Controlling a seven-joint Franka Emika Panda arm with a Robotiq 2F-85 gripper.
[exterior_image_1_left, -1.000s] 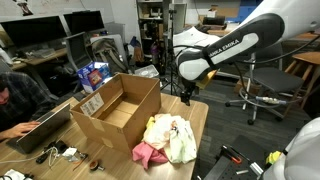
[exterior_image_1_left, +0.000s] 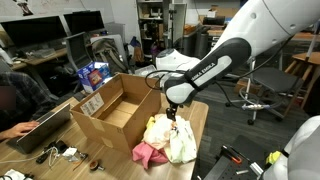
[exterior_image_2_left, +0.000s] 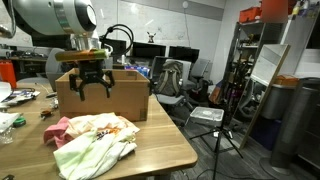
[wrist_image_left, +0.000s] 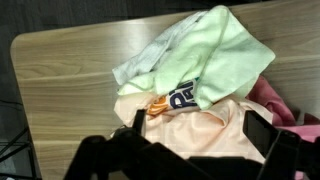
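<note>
A rumpled heap of cloths lies on the wooden table, with a pale green cloth (wrist_image_left: 228, 65), a peach cloth (wrist_image_left: 195, 130) and a dark pink one (exterior_image_1_left: 150, 154). A white packet (wrist_image_left: 182, 97) with blue and orange lettering shows between the green and peach cloths, partly covered by them. Above the heap, pointing down, is my gripper; its fingers are spread wide with nothing held. In the second exterior view the gripper (exterior_image_2_left: 97, 86) hangs over the cloths, in front of the box.
An open, empty-looking cardboard box (exterior_image_1_left: 120, 108) stands beside the cloths. Scissors (exterior_image_1_left: 95, 165) and other small items lie at the table's left. Bare wood (exterior_image_2_left: 160, 146) is free to the right of the heap in the second exterior view.
Over the last second, my arm has swung left and lowered in the first exterior view, bringing the gripper over the cloths. The cloths and box look unmoved.
</note>
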